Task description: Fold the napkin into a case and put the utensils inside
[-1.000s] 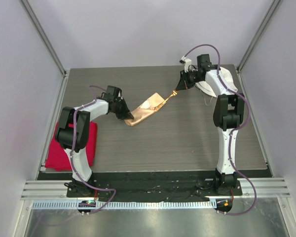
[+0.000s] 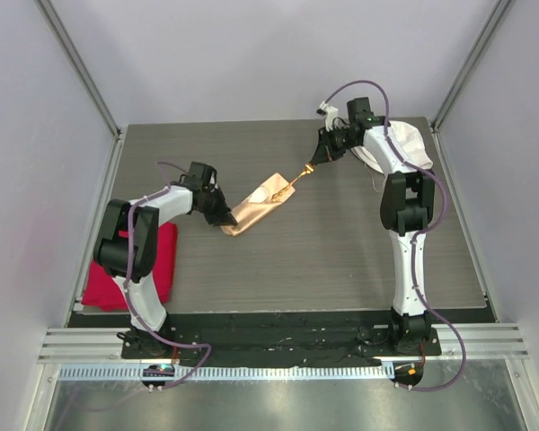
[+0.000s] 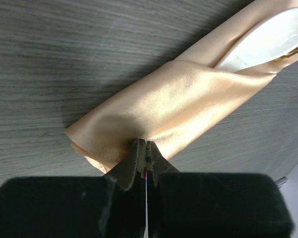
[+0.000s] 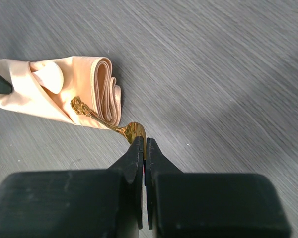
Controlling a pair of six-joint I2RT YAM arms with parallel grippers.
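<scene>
The peach napkin (image 2: 260, 206) lies on the table as a long, slanted folded case. A white spoon-shaped utensil (image 3: 268, 40) sticks out of its fold, the rest hidden under cloth. My left gripper is shut on the cloth at the case's lower-left end. My right gripper is shut on the wide end of a gold utensil (image 4: 109, 125), held to the upper right of the napkin. The utensil's ornate other end reaches over the open part of the napkin, beside the white one; whether it touches the cloth I cannot tell.
A red cloth (image 2: 163, 260) rests at the table's left edge, beneath the left arm. White plates or cloth (image 2: 412, 144) sit at the back right, behind the right arm. The table's front middle and front (image 2: 305, 269) right are bare.
Napkin and left gripper have shifted slightly left and down. The right gripper, with the gold utensil, has drifted left a little; the utensil's ornate end has moved over the napkin.
</scene>
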